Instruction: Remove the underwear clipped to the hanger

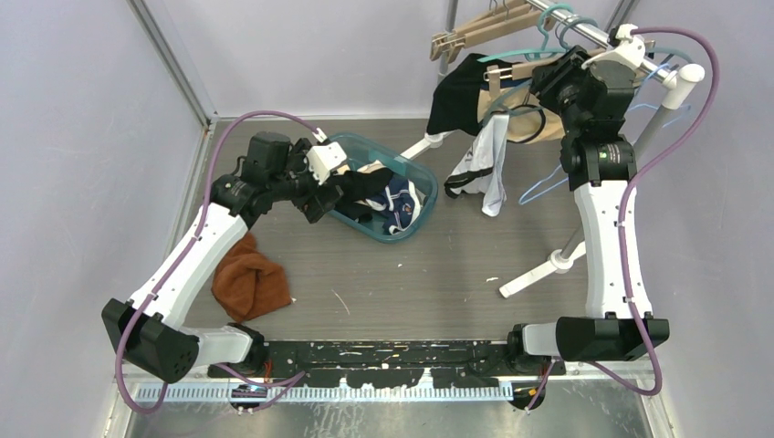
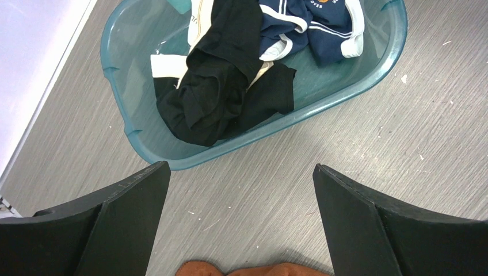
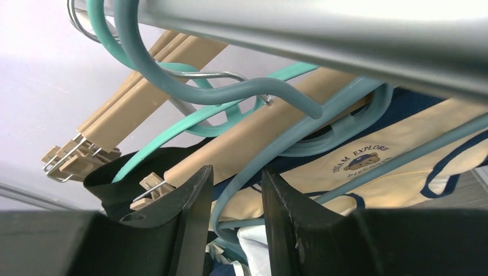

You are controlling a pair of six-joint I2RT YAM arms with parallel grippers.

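Note:
The beige underwear with a bear print (image 3: 368, 164) hangs below a wooden clip hanger (image 3: 253, 141), whose clip (image 3: 151, 190) shows at its left end; black cloth (image 1: 459, 99) hangs beside it. My right gripper is at the rail with its fingers apart. A grey-teal hanger (image 3: 276, 144) runs through the gap between them, with space visible on both sides. From that hanger's lower end hangs a white cloth (image 1: 493, 151). Over the floor by the basket, my left gripper stands open and empty.
A teal basket (image 2: 299, 115) holds black and navy clothes. Brown cloth (image 1: 248, 278) lies on the floor at left. Close above my right gripper runs the metal rail (image 3: 322, 34), with more wooden hangers (image 1: 484, 27) and a blue hanger (image 1: 545, 185) on it. Mid-floor is mostly clear.

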